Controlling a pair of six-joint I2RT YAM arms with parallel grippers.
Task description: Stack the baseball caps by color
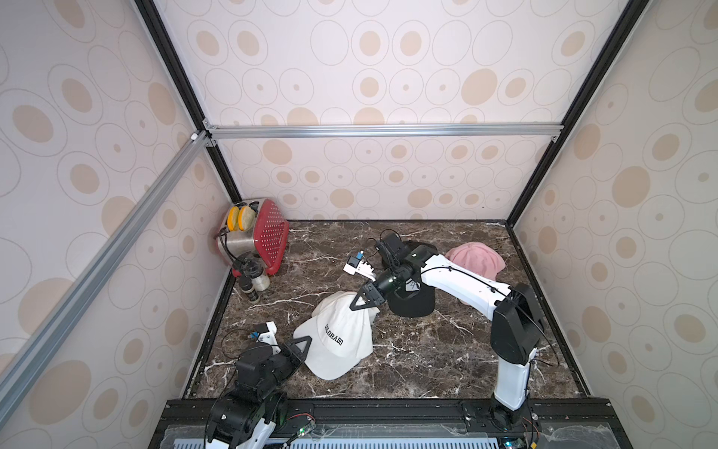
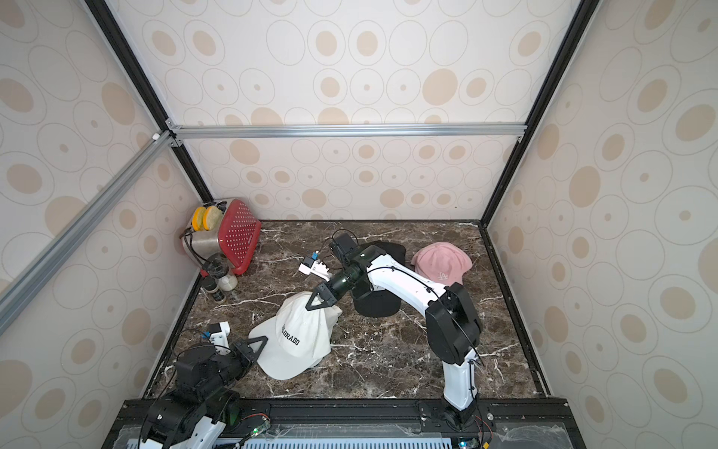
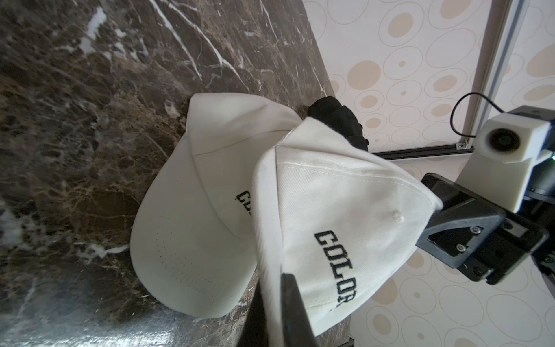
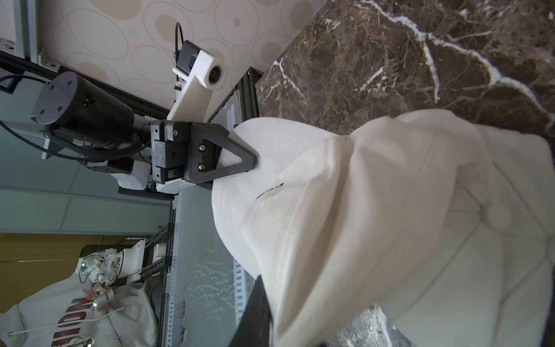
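Observation:
A white cap with dark lettering (image 1: 334, 329) hangs between both grippers, directly over a second white cap (image 3: 193, 231) that lies on the table. My left gripper (image 1: 308, 341) is shut on the brim edge of the upper cap, which shows pinched between its fingers. At the back of the crown, my right gripper (image 1: 353, 307) is shut on the bunched fabric. From the top views the lower cap is almost fully covered. A black cap (image 1: 413, 305) lies behind the right arm, partly hidden. The pink cap (image 2: 442, 262) sits at the far right.
A red and steel rack (image 1: 270, 235) with yellow items stands at the back left, with small jars (image 1: 258, 278) in front of it. Bare marble table (image 1: 430, 359) shows at the front right. The right arm passes over the black cap's area.

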